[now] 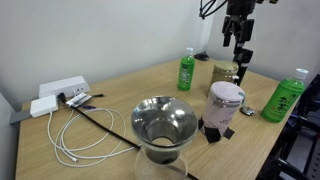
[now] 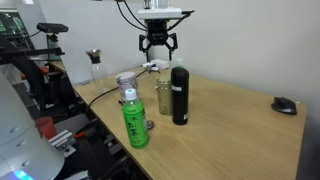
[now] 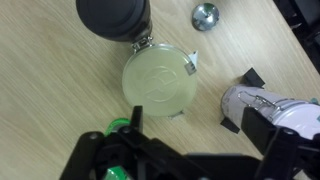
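My gripper (image 1: 237, 51) hangs open in the air over the jars, its fingers pointing down and nothing between them. Exterior view 2 has the gripper (image 2: 158, 46) above and just behind a glass jar (image 2: 164, 99). From the wrist, the jar's round pale lid (image 3: 160, 80) lies ahead of the fingertips, near the left finger (image 3: 135, 122). A pinkish-white canister with a clasp (image 3: 262, 101) is to the right, partly behind the right finger. The black bottle (image 2: 180, 97) stands close beside the glass jar.
Green bottles stand at the back (image 1: 186, 71) and at the right edge (image 1: 284, 98). A metal-rimmed glass vessel (image 1: 164, 120) fills the front. A small silver object (image 3: 205, 16) sits near the jars. White cables (image 1: 75, 135) lie left; clear table (image 2: 235, 120) lies beyond the black bottle.
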